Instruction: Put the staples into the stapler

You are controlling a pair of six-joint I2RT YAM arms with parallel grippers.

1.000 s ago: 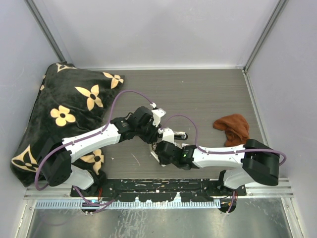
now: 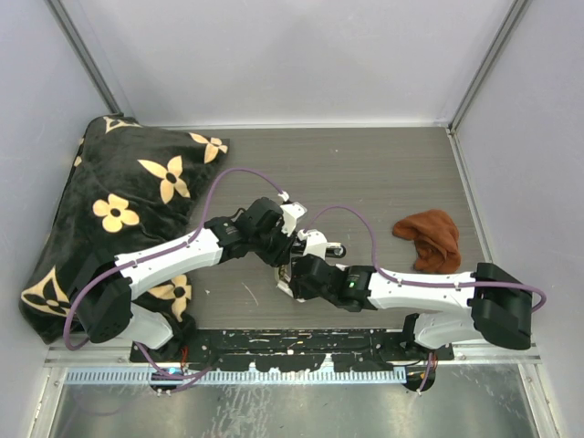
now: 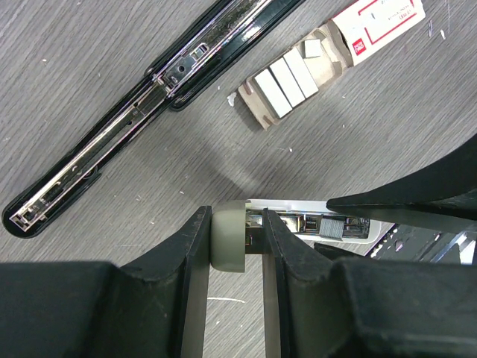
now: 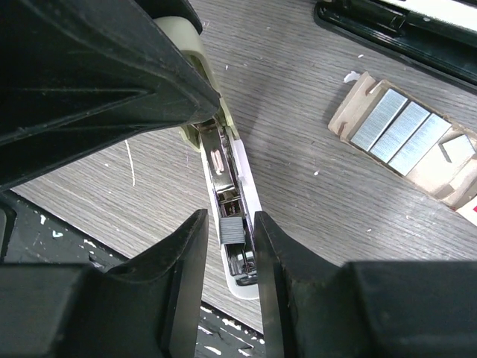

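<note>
A small stapler with a pale green end (image 3: 227,237) and a white base is in my left gripper, which is shut on that green end. Its channel lies uncovered. Inside it sits a short grey staple strip (image 4: 232,230), toward the end away from the left gripper. My right gripper is part open over the channel, its fingertips on either side of the strip and apart from it as far as shows. The top view hides the strip behind the grippers.
A larger black stapler (image 3: 112,142) lies opened out on the table. An open carton (image 3: 261,112) with several staple blocks is close to both grippers. In the top view, a brown cloth (image 2: 431,240) rests at the right; the back of the table is clear.
The right arm has shifted a little to the right, its elbow farther right than before. The left arm has stayed in place.
</note>
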